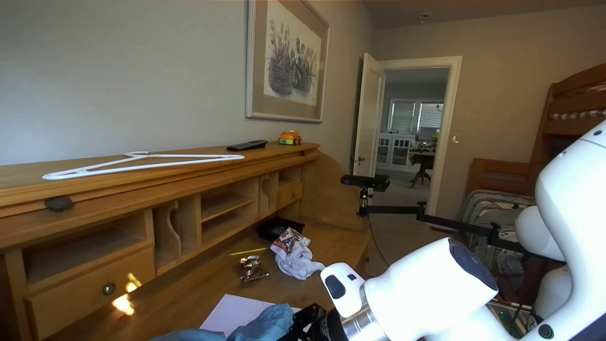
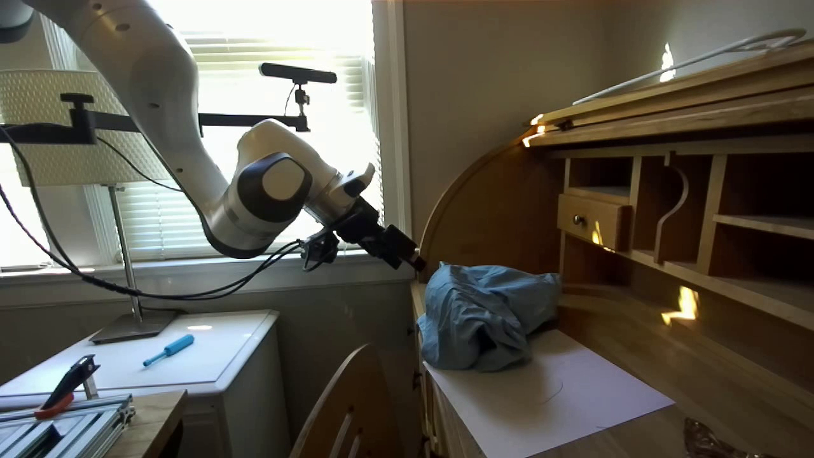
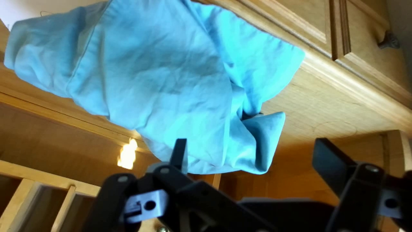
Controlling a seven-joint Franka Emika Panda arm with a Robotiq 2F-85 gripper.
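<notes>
A crumpled blue cloth point(image 3: 166, 81) fills the middle of the wrist view, lying on the desk. In exterior view 2 the same cloth point(image 2: 488, 313) rests in a heap, partly on a white paper sheet point(image 2: 565, 389). My gripper is open, its two black fingers wide apart with nothing held between them. From the side, the gripper point(image 2: 416, 259) hangs beside and a little above the cloth's left end. Exterior view 1 shows only part of the cloth point(image 1: 267, 323), and the gripper's tips are hidden there.
Toward the desk's far end lie a white crumpled cloth point(image 1: 296, 262), a shiny metallic object point(image 1: 251, 268), a pencil point(image 1: 248, 252) and a black tray point(image 1: 278, 227). A white hanger point(image 1: 142, 164), a remote point(image 1: 247, 145) and an orange toy point(image 1: 290, 137) sit on the top shelf.
</notes>
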